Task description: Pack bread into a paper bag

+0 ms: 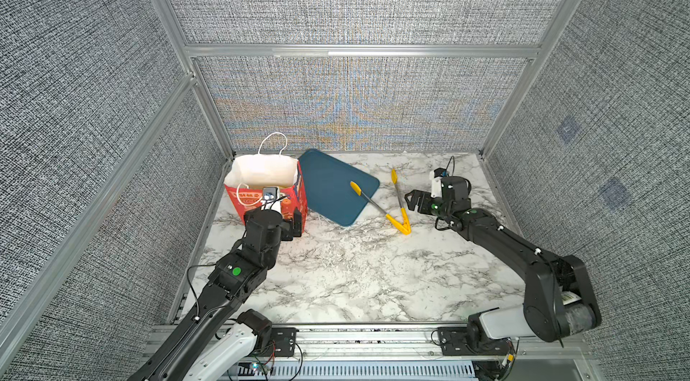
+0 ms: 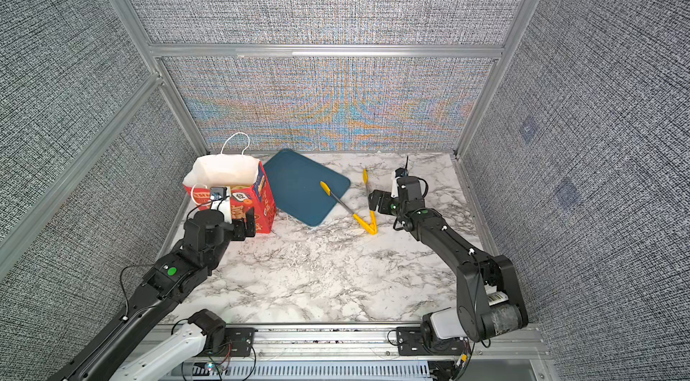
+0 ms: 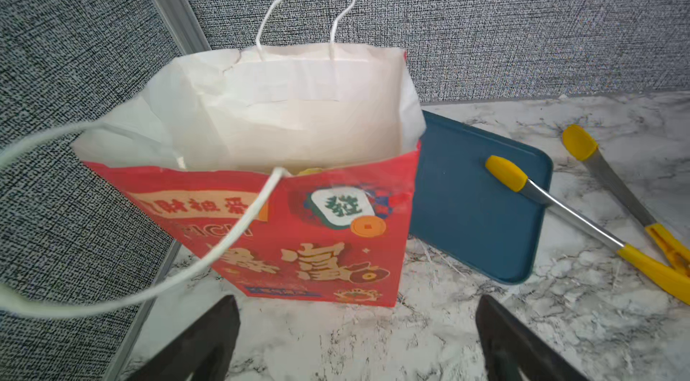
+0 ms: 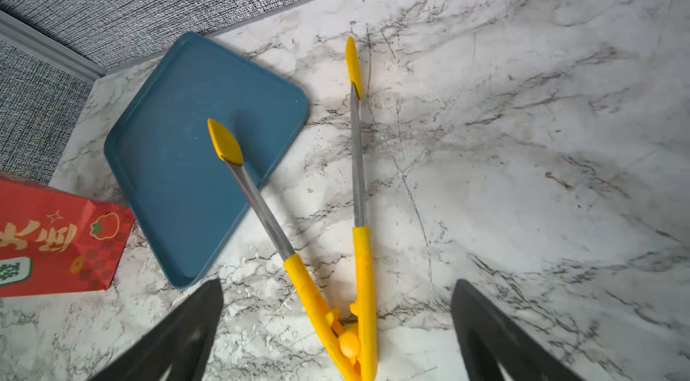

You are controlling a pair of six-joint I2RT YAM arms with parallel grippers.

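A red paper bag (image 3: 323, 237) with a white inside and white rope handles stands upright at the back left. In the left wrist view a sliver of something yellowish (image 3: 310, 171) shows inside, just over the front rim; what it is cannot be made out. My left gripper is open in front of the bag, its fingers empty, with the near rope handle looping across the view. Yellow-handled tongs (image 4: 359, 266) lie spread on the table, one tip over the blue tray. My right gripper is open near them, holding nothing.
The dark blue tray (image 4: 172, 187) lies empty beside the bag. Bare marble tabletop (image 1: 366, 273) stretches across the front, and more lies right of the tongs. The back wall (image 1: 345, 108) closes off the far edge.
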